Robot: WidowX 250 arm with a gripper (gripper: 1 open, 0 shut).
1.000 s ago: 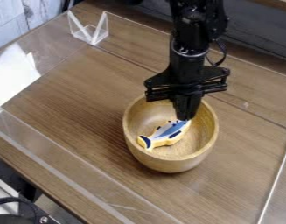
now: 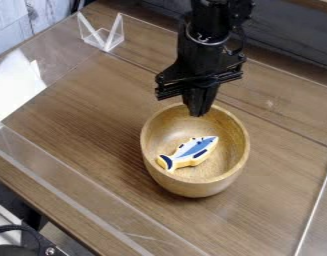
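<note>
A light wooden bowl (image 2: 219, 175) stands on the table, and inside it lies a fish-shaped toy (image 2: 187, 152), white with blue and a tan edge. My black gripper (image 2: 198, 108) is above the bowl's back rim, higher than the toy and apart from it. I see nothing held below its fingers; how far apart they are is hard to tell from this view.
A clear plastic stand (image 2: 103, 33) is at the back left. A white sheet (image 2: 11, 82) is at the left edge, and dark cables lie at the lower left. The wooden table (image 2: 86, 130) is clear left and right of the bowl.
My gripper has risen away from the toy and moved slightly back and to the left. The toy stays in the bowl.
</note>
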